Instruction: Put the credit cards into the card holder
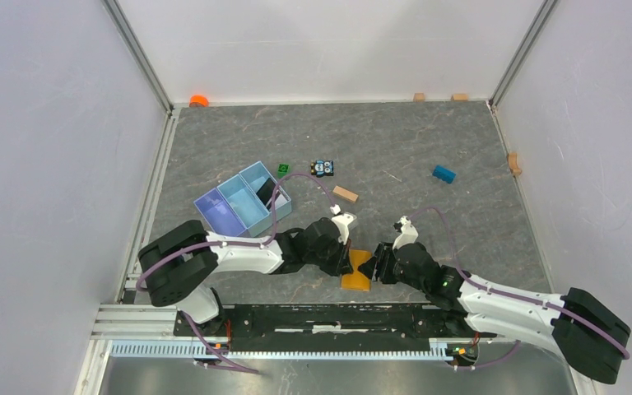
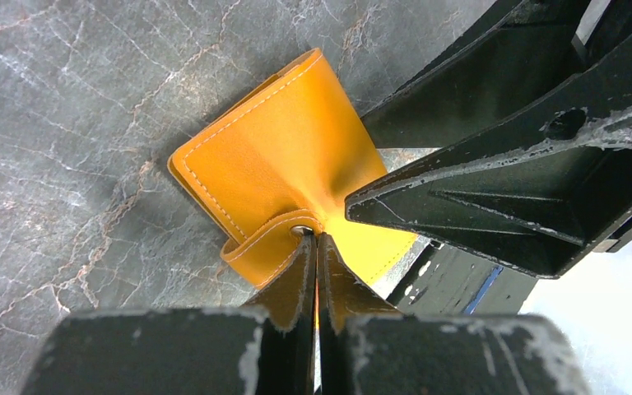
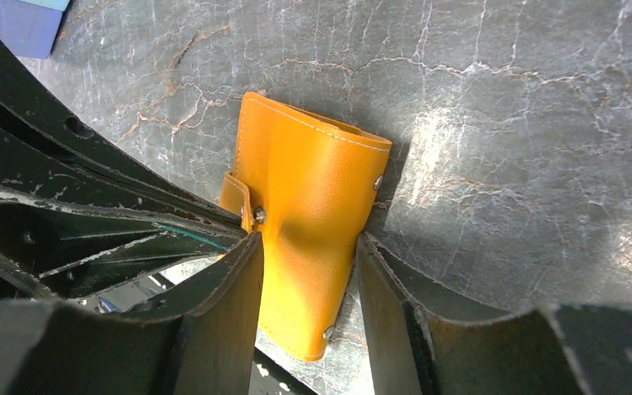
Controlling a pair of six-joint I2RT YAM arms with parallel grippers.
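Note:
The orange leather card holder (image 1: 355,281) lies on the grey table near its front edge, between my two arms. It is folded, with a strap (image 2: 263,251) and metal snap on one side. In the left wrist view, my left gripper is closed at this strap, its tips pinching the edge beside the snap. My right gripper is open, one finger over the holder's face and the other beyond its snapped edge. Dark and white card-like items (image 1: 267,192) stand in the box at the left; their details are too small to read.
A blue and purple compartment box (image 1: 220,212) stands at the left. Beyond the arms lie a wooden block (image 1: 346,194), a small dark owl-like item (image 1: 322,168), a green block (image 1: 283,169) and a blue brick (image 1: 443,174). Open table lies to the back right.

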